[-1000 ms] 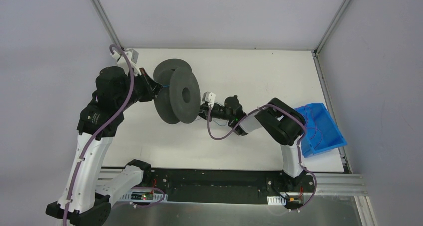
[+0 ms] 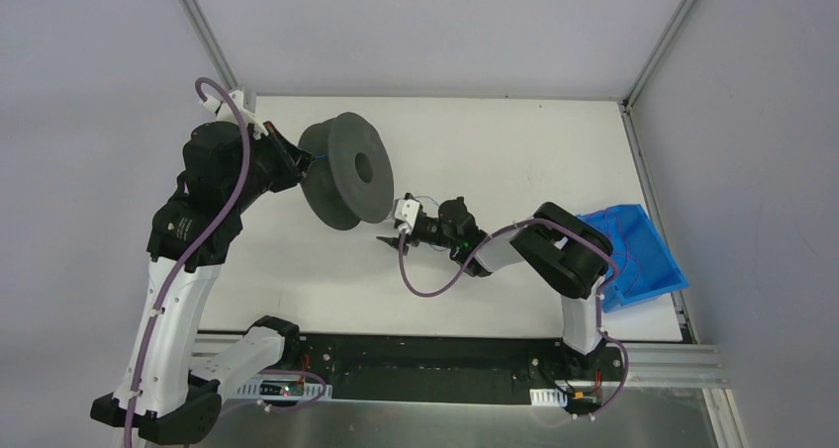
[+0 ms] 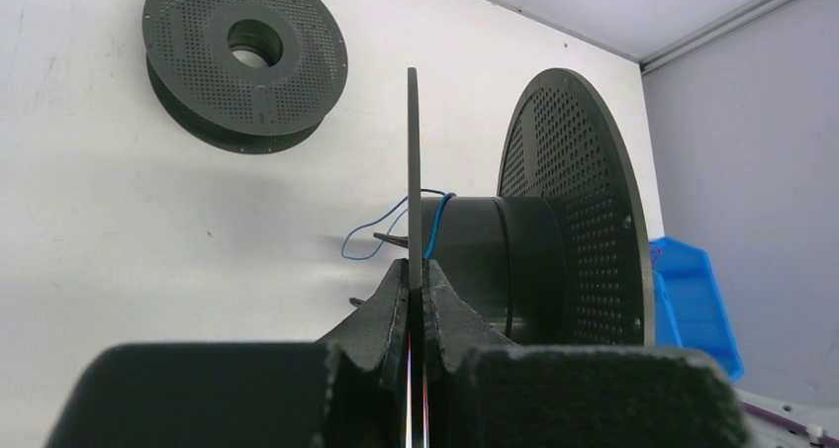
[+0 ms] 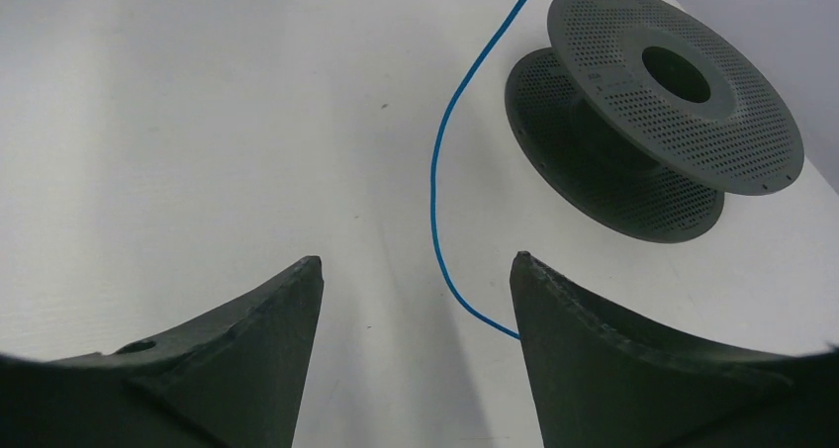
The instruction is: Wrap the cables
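My left gripper (image 2: 305, 163) is shut on one flange of a dark grey spool (image 2: 366, 166), holding it raised on its side. That flange (image 3: 414, 151) shows edge-on between the fingers in the left wrist view. A blue cable (image 3: 441, 211) lies around the hub, and a loose loop of it hangs off to the left. My right gripper (image 2: 384, 240) stands open at the held spool's lower right. In the right wrist view the cable (image 4: 435, 191) runs down through the gap between the spread fingers, then disappears behind the right-hand finger.
A second dark spool lies flat on the white table; it also shows at upper right in the right wrist view. The blue bin (image 2: 648, 285) at the right holds thin reddish cable. Right of centre at the back, the table is clear.
My right gripper has moved slightly leftward, now showing spread fingers. The left gripper and spool have shifted slightly toward the back.
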